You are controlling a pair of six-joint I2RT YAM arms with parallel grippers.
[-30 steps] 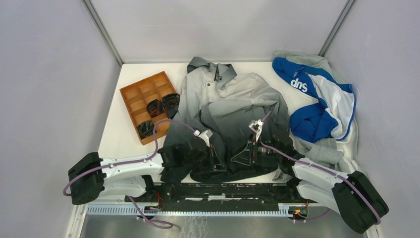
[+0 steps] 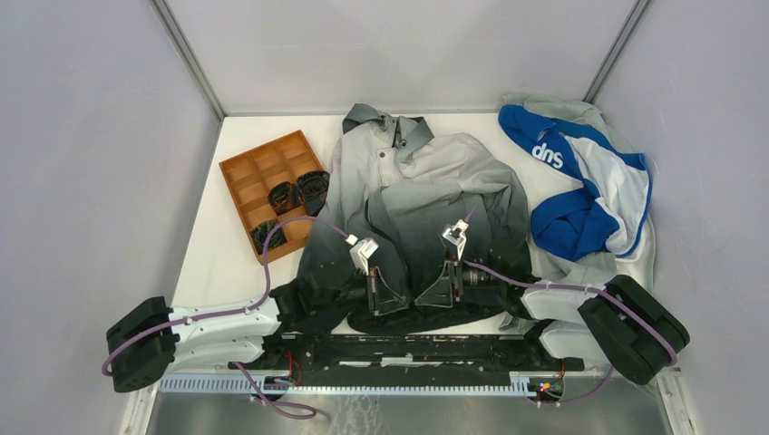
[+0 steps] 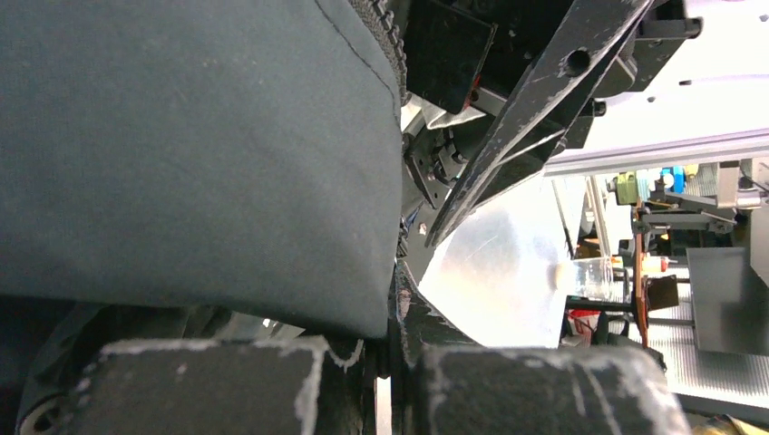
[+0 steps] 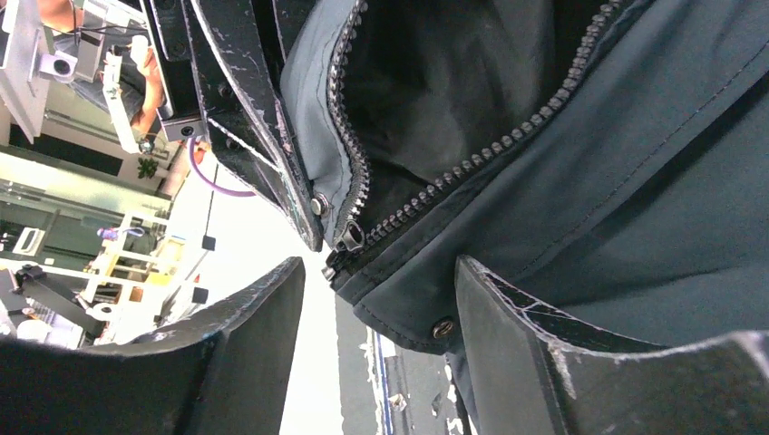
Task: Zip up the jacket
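The grey jacket lies on the table, collar away from me, its darker lower part under both arms. At its hem my left gripper is shut on the jacket edge; dark cloth runs into its pinched fingertips. In the right wrist view the two rows of zipper teeth meet at the bottom, where a small metal slider sits beside the left gripper's finger. My right gripper stands open, its fingers either side of the zipper's lower end. Whether they touch the cloth, I cannot tell.
A wooden divided tray with dark rolled items stands left of the jacket. Blue and white clothing is heaped at the right. Both grippers are very close together near the table's front edge.
My right gripper has moved left, closer to the left gripper. The left arm has shifted slightly left over the last second. The jacket looks unchanged from above.
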